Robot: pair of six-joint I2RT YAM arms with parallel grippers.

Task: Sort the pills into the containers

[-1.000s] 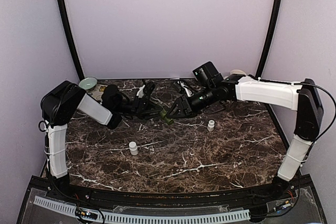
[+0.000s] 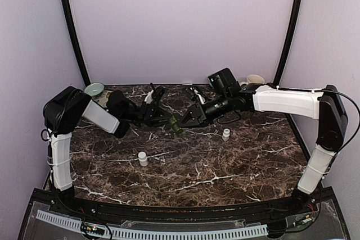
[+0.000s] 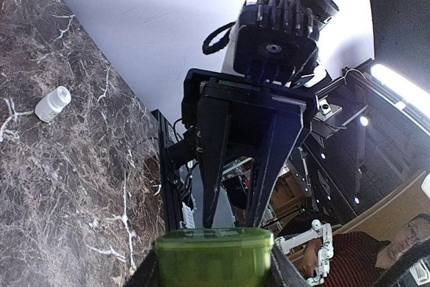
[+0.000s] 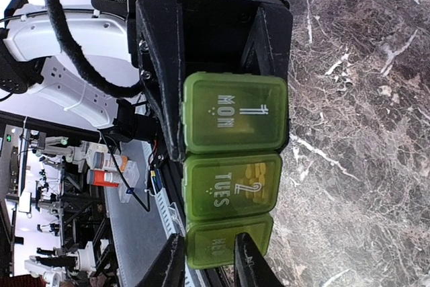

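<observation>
A green, lidded pill case [image 2: 176, 125] hangs above the table between my two grippers. My right gripper is shut on its Wednesday end. Fingers of my left gripper stand on either side of the Monday end [image 4: 235, 112]; whether they press on it cannot be told. Yellowish pills show through the Tuesday lid [image 4: 232, 186]; all visible lids look shut. One white bottle [image 2: 143, 159] stands on the near left of the table. Another white bottle [image 2: 226, 134] is to the right, below my right arm.
At the back left corner is a pale green bowl [image 2: 94, 89]. A light-coloured container [image 2: 255, 79] stands at the back right, partly behind my right arm. The front and middle of the marbled table [image 2: 197, 167] are mostly bare.
My right arm has dipped slightly, and the pill case has shifted a little to the left. The left arm has hardly moved; both bottles stay where they were.
</observation>
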